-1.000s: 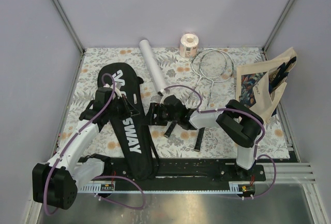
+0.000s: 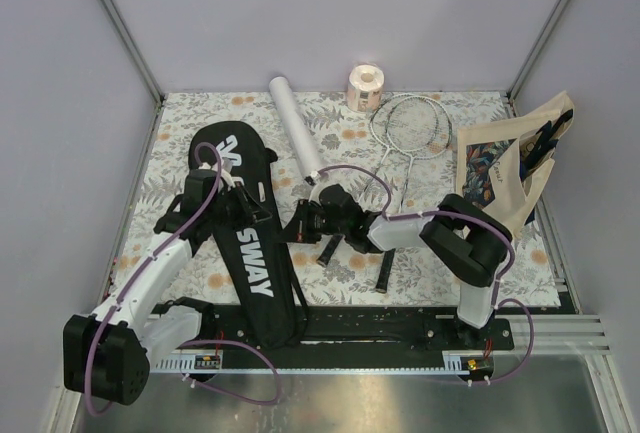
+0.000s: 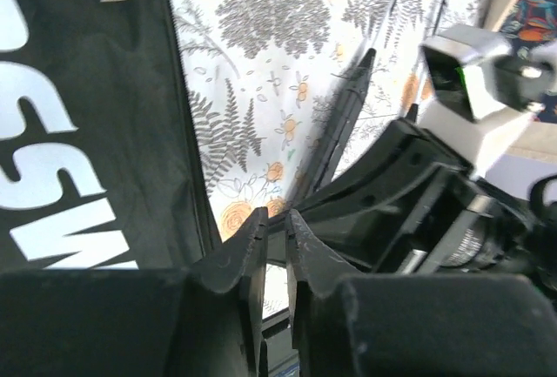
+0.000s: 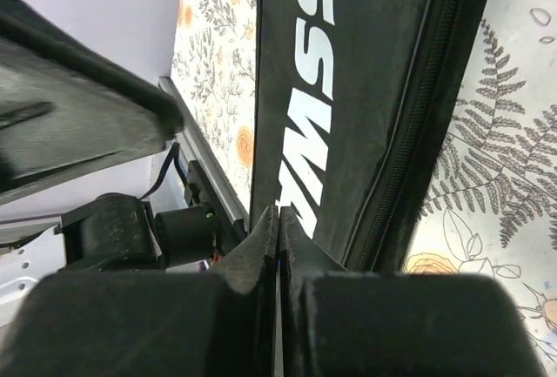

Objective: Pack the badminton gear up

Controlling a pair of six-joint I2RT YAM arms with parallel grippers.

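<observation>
The black racket bag [image 2: 254, 253] with white lettering lies flat at left; its zipper [image 4: 396, 177] runs along one edge in the right wrist view. Over the bag, my left gripper [image 2: 264, 215] is slightly open, with a narrow empty gap between its fingers. Close beside it, near the bag's right edge, my right gripper is shut, nothing showing between its fingers. Two rackets [image 2: 412, 125] lie to the right, their dark handles [image 2: 386, 269] toward the front. A white tube [image 2: 292, 125] rests behind the grippers.
A beige tote bag [image 2: 520, 168] stands at the right edge with dark items at its opening. A paper roll [image 2: 365, 87] stands at the back. Floral table cloth [image 2: 340, 113] shows free room between tube and rackets. Both arms cross over the table's front half.
My right gripper has gone from open to shut at the bag's right edge. Its fingers missed the black racket bag and came together with nothing between them. The left gripper's fingers have parted a little. Bag, tube, rackets and tote bag have stayed in place.
</observation>
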